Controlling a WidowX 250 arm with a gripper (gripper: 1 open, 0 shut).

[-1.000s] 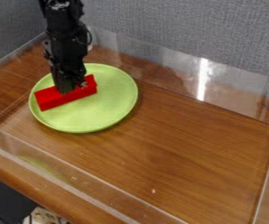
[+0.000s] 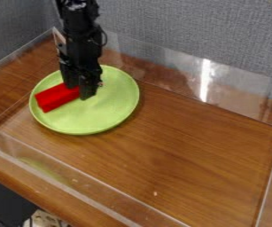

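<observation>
A red block lies on a green plate at the left of the camera view, angled from lower left up toward the gripper. My black gripper is down over the upper right end of the block, which it partly hides. Its fingers look apart, and I cannot tell exactly whether they touch the block.
The wooden table top is bare across the right and the front. Clear low walls border the table, and grey padded panels stand behind it. The arm comes down from the top left.
My gripper has shifted a little to the right over the block and now hides more of its right end. The plate looks unmoved.
</observation>
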